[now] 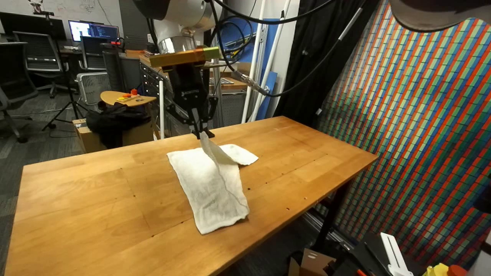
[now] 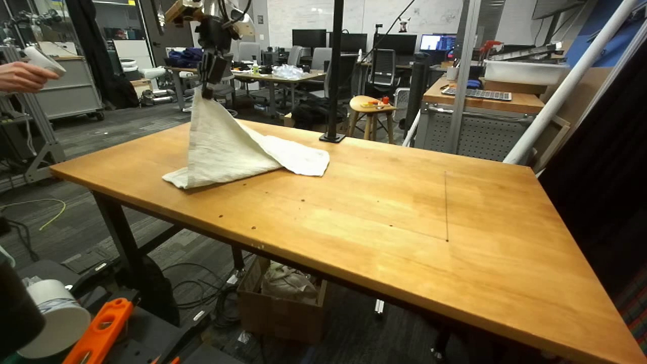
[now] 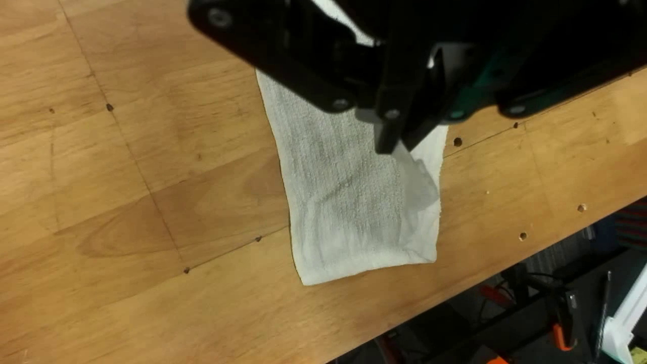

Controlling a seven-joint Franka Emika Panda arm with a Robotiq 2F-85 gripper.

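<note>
A white cloth (image 1: 207, 193) lies on the wooden table with one part pulled up to a peak. At that peak my gripper (image 1: 201, 134) is shut on the cloth. From the other side, the cloth (image 2: 227, 151) rises as a slanted sheet to the gripper (image 2: 206, 92), while a flap still rests on the table to the right. In the wrist view the fingertips (image 3: 388, 142) pinch the raised fabric above the flat part of the cloth (image 3: 345, 200). The far part of the cloth is hidden there behind the gripper.
The table (image 2: 461, 261) is bare apart from the cloth, with wide free room. A black post base (image 2: 331, 138) stands at the table's back edge. In the wrist view, dark gear lies beyond the front edge at the lower right.
</note>
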